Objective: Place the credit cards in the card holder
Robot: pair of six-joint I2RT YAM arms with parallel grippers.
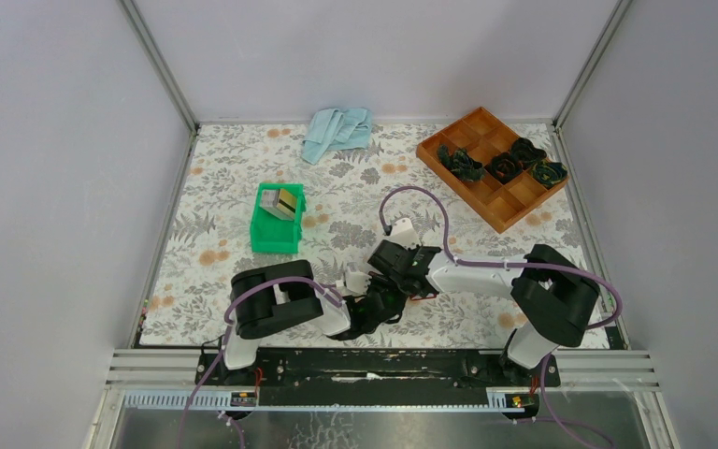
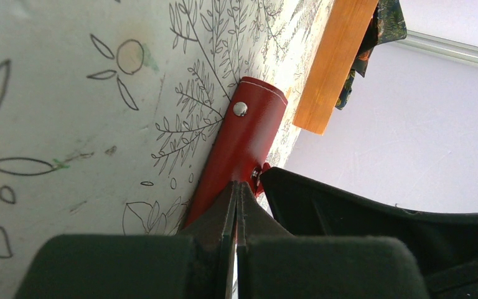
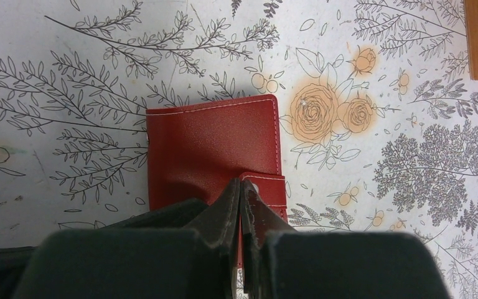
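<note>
The dark red leather card holder (image 3: pixel 215 146) lies on the patterned tabletop, with a snap-button tab (image 3: pixel 267 187) at its near right edge. At that tab, my right gripper is shut with red leather between its fingers. From the other side, the left wrist view shows the holder (image 2: pixel 243 134) edge-on with metal snaps. My left gripper is shut against its near part; whether any leather is pinched there cannot be seen. Both arms hide most of the holder from above. No loose card can be made out.
A green bin (image 1: pixel 274 246) on the left holds a pale and yellow block-like stack (image 1: pixel 279 203). A blue cloth (image 1: pixel 337 131) lies at the back. The wooden divided tray (image 1: pixel 503 223) with dark rolled items stands back right. Mid-table behind the arms is clear.
</note>
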